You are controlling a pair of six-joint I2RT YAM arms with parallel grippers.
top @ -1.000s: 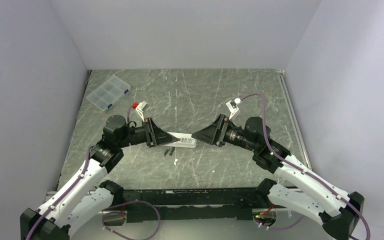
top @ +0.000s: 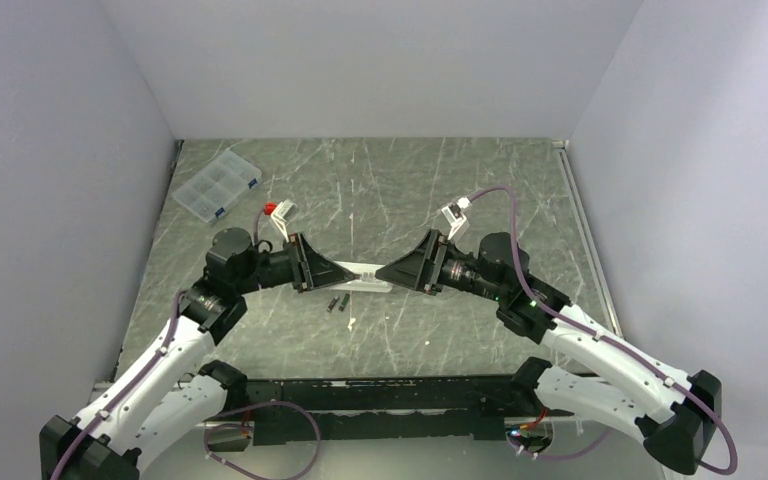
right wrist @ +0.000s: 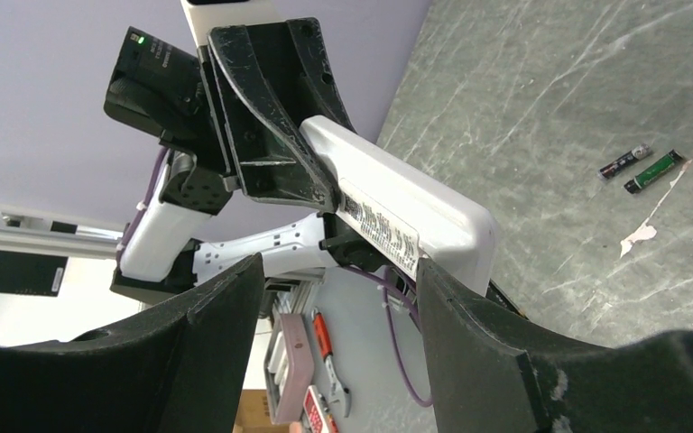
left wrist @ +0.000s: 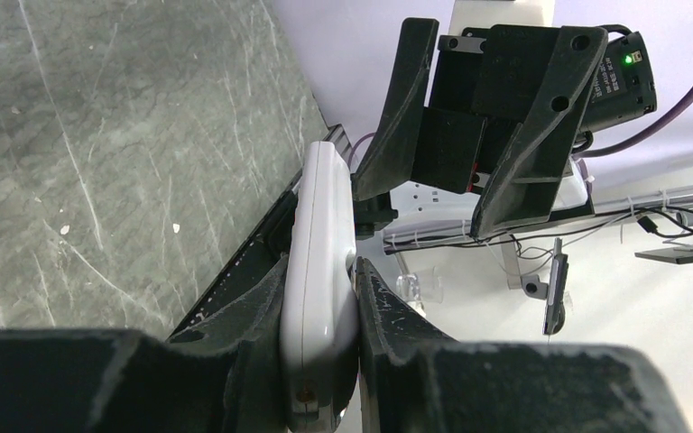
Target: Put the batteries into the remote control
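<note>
The white remote control (left wrist: 318, 271) is held in the air by my left gripper (top: 352, 275), which is shut on it in the left wrist view. My right gripper (top: 384, 273) stands part open at the remote's other end; in the right wrist view the remote (right wrist: 397, 189) reaches down to its right fingertip, its labelled face showing. Two loose batteries, one dark (right wrist: 623, 162) and one green (right wrist: 652, 172), lie on the table below.
A clear compartment box (top: 216, 186) sits at the back left of the marble table. The back and right of the table are clear. White walls surround the sides and back.
My right gripper has moved a little to the left, closer to the remote. The left gripper and the remote look unmoved.
</note>
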